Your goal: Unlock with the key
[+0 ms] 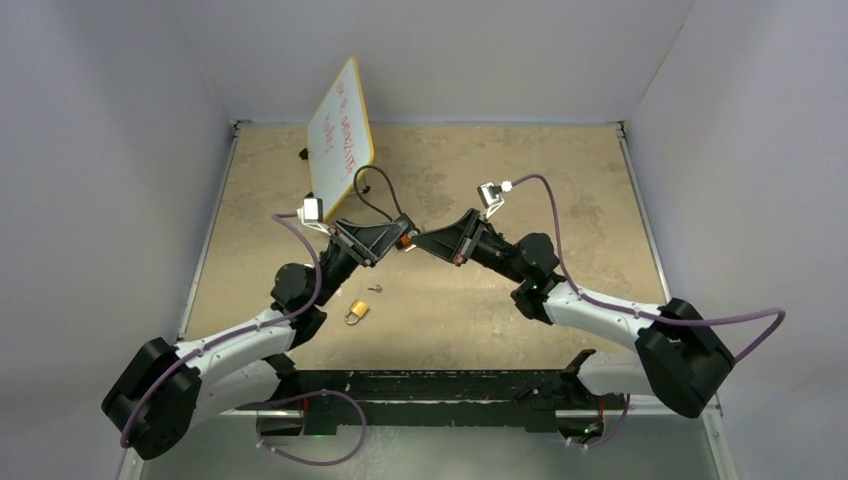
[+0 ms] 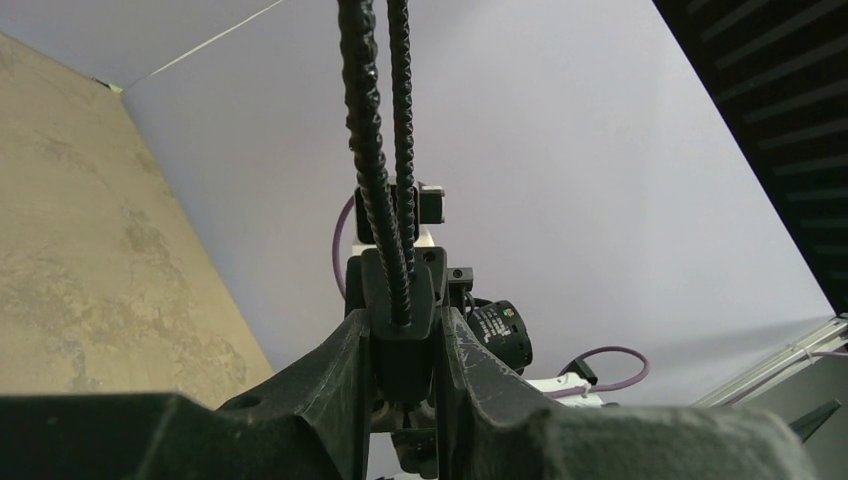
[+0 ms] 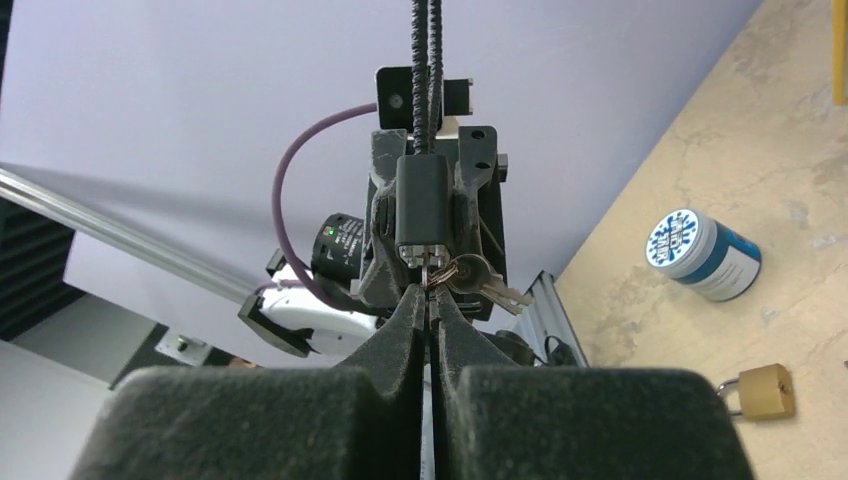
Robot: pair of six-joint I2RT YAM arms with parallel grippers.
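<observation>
My left gripper is shut on the black body of a cable lock (image 2: 400, 350), whose two ribbed strands rise above it. In the right wrist view that lock body (image 3: 422, 200) hangs upright, with a key on a ring (image 3: 473, 273) at its bottom. My right gripper is shut just beneath it, its tips at the key entering the lock's bottom; whether it grips this is hard to tell. The two grippers meet near the middle in the top view. A brass padlock (image 1: 356, 311) and a small loose key (image 1: 375, 288) lie on the table.
A whiteboard (image 1: 340, 140) stands at the back left. A blue and white tub (image 3: 703, 255) lies on the table in the right wrist view. The table's right half and front middle (image 1: 470, 320) are mostly clear.
</observation>
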